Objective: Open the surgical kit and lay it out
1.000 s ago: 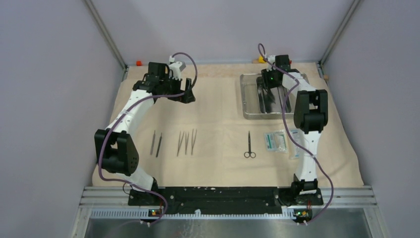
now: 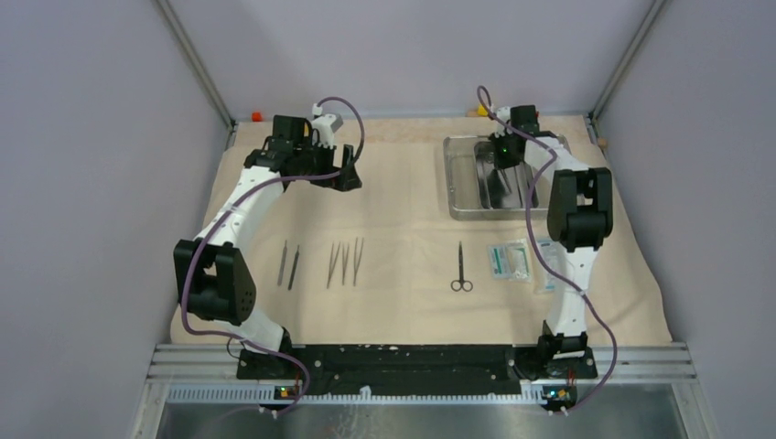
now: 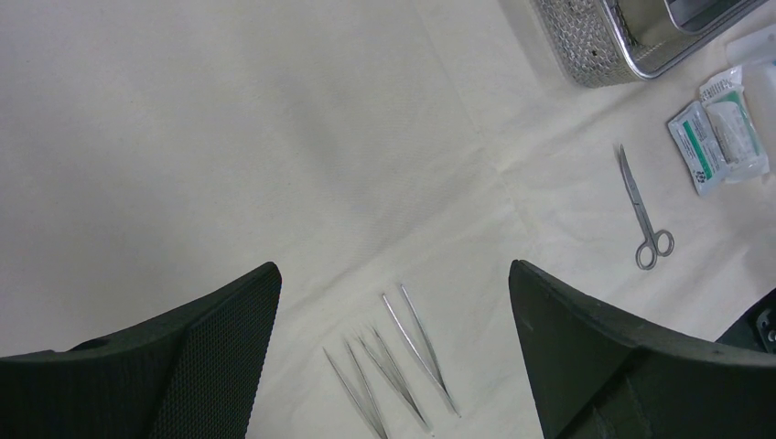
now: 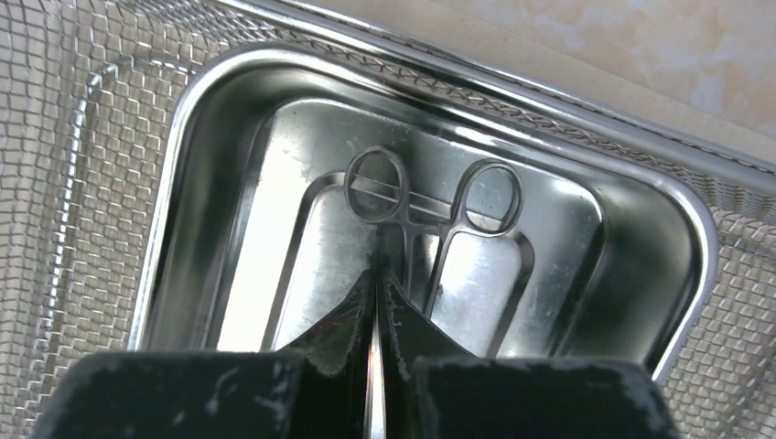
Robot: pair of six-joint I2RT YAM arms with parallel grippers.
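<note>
The hemostat forceps (image 4: 440, 251) lie in the steel inner tray (image 4: 174, 165), ring handles toward the back wall. Fingertips pressed together, my right gripper is shut with nothing between its fingers. The forceps' shanks run just to the right of the fingers in the right wrist view, outside them; their lower ends are hidden behind the gripper. From above, the right gripper (image 2: 505, 157) is over the back part of the tray. My left gripper stands open and empty above bare cloth, left of the mesh basket (image 2: 448, 174).
Along the front lie two slim handles (image 2: 294, 268), several tweezers (image 2: 345, 263) and scissors (image 2: 461, 261). Sealed packets (image 2: 518, 262) sit in front of the basket. Mesh walls surround the inner tray. The cloth's middle (image 2: 403, 197) is clear.
The right gripper has gone from open to shut. Its fingers missed the hemostat forceps and met beside the shanks. It moved slightly frontward and right. The forceps have turned in the tray.
</note>
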